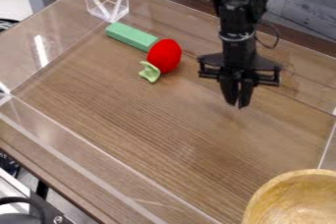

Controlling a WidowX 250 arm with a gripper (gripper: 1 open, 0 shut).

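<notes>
The black robot arm (239, 31) reaches down from the top to the right of centre. Its gripper (239, 88) hangs over the wooden table (144, 154), its fingers apart with nothing visible between them. To its left lie a red rounded object (163, 56), a small light-green piece (149, 72) just below that, and a green block (129, 37) further back.
A clear plastic container (106, 3) stands at the back left. A tan bowl (292, 200) sits at the front right. The table's middle and front are otherwise bare. A ledge or wall runs along the back right.
</notes>
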